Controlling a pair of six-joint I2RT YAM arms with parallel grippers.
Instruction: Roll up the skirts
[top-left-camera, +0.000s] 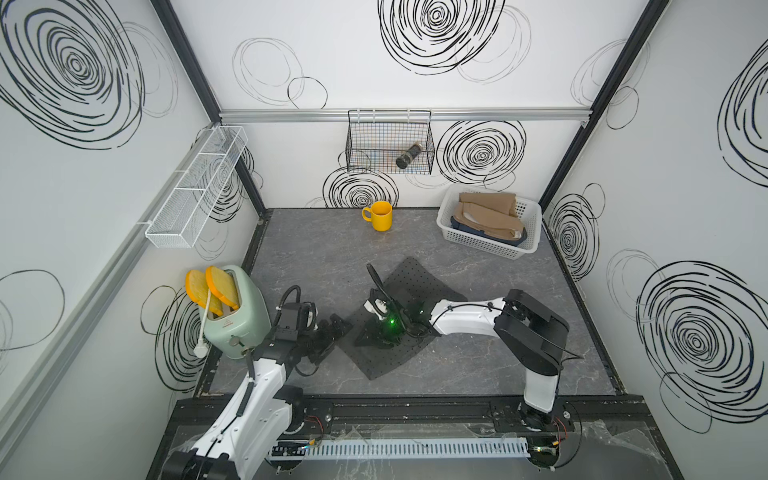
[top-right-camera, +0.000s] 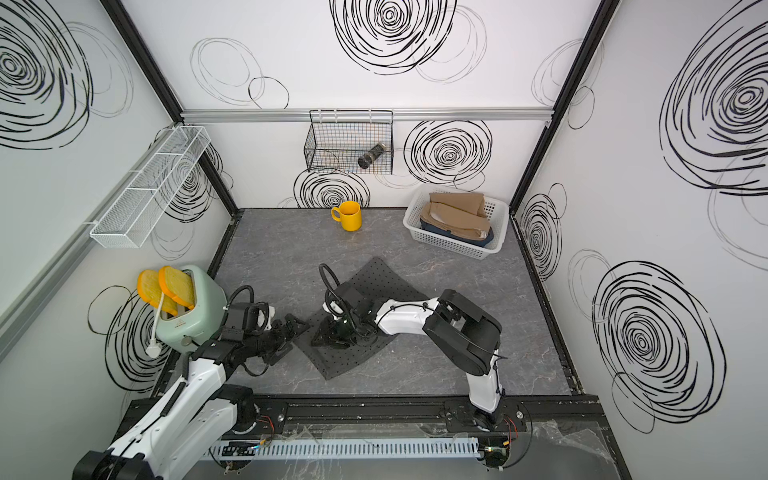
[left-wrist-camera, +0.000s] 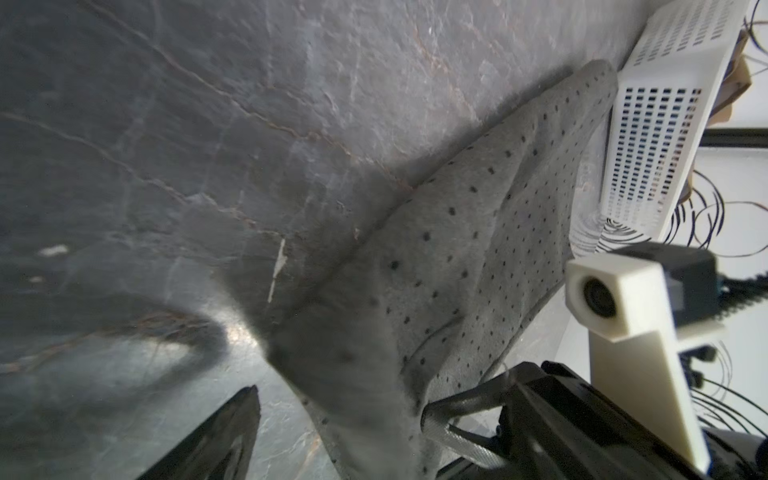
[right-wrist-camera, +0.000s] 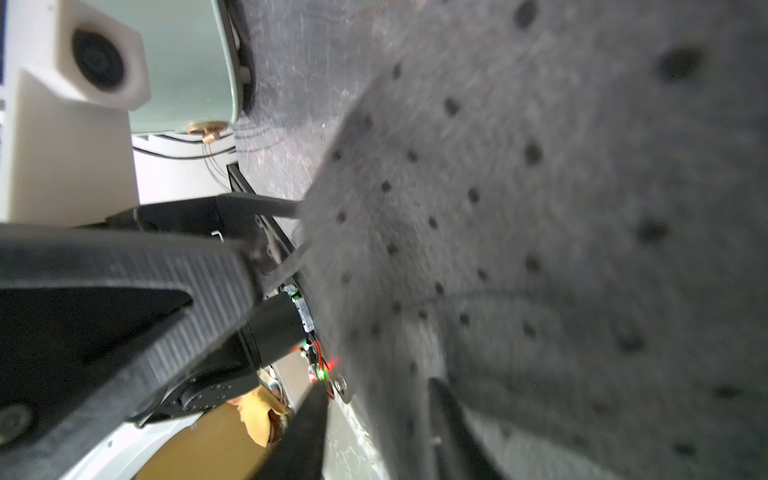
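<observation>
The skirt is a dark grey dotted cloth (top-left-camera: 420, 284), lying slantwise on the table with its near left end bunched and raised by the grippers. My left gripper (top-left-camera: 340, 326) stands at this end; one of its fingers (left-wrist-camera: 228, 436) shows clear of the cloth, with no grip visible. Cloth fills the left wrist view beside that finger. My right gripper (top-left-camera: 372, 324) is over the cloth's near part. In the right wrist view its blurred fingers (right-wrist-camera: 456, 436) stand apart, with a fold of the cloth (right-wrist-camera: 512, 240) running down between them.
The mint toaster (top-left-camera: 240, 320) with two orange slices stands close to the left arm. At the back are a yellow mug (top-left-camera: 380, 216) and a white basket (top-left-camera: 520, 246) of folded clothes. Bare table (top-left-camera: 512, 276) lies right of the cloth.
</observation>
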